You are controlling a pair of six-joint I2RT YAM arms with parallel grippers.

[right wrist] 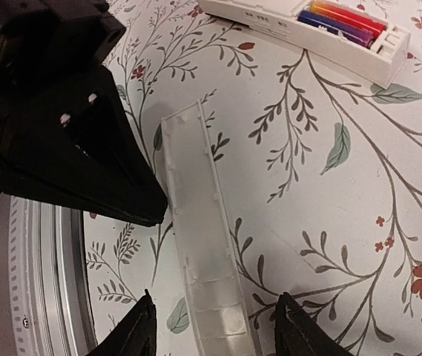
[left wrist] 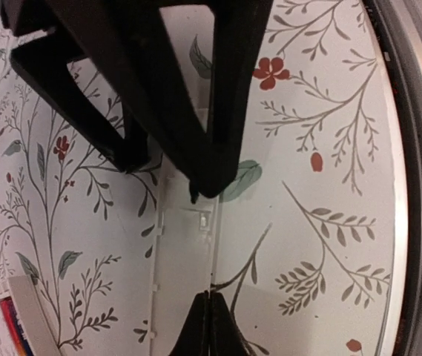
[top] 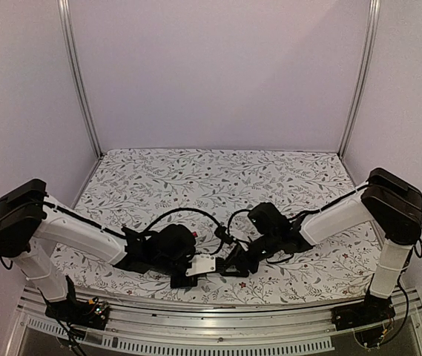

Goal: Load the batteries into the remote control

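Observation:
The white battery cover [left wrist: 181, 274] lies flat on the floral tabletop, its ribbed inner side facing up. In the left wrist view, my left gripper is shut with nothing in it, its tips over the cover's right edge. My right gripper stands open in the right wrist view, one finger on each side of the cover's near end. Beside the cover's left edge there, the left gripper's black fingertip [right wrist: 151, 215] appears. The white remote [right wrist: 270, 18] holds a red-orange battery [right wrist: 348, 16] and a blue-purple battery [right wrist: 333, 30] in its bay.
Both arms meet low at the table's front centre, the grippers close together and hiding the cover in the top view. A metal rail [top: 218, 315] runs along the front edge. The table's back half [top: 218, 174] is clear.

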